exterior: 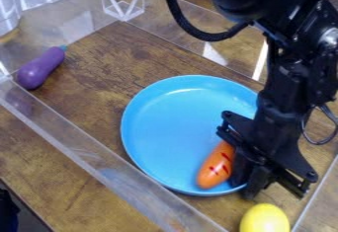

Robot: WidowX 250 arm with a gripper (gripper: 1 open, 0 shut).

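Note:
A blue plate (pixel 172 122) sits in the middle of the wooden board. An orange toy carrot (pixel 214 167) lies on its right part, close beside the black gripper (pixel 248 162), which is low over the plate's right side. Its fingertips are dark and partly hidden, so what lies between them is unclear. A yellow object (pixel 264 219), egg-shaped in what shows, lies below the gripper at the bottom edge.
A purple toy eggplant (pixel 40 67) lies at the upper left. Clear plastic walls edge the board (pixel 106 58). The board is bare left of the plate except for the purple eggplant.

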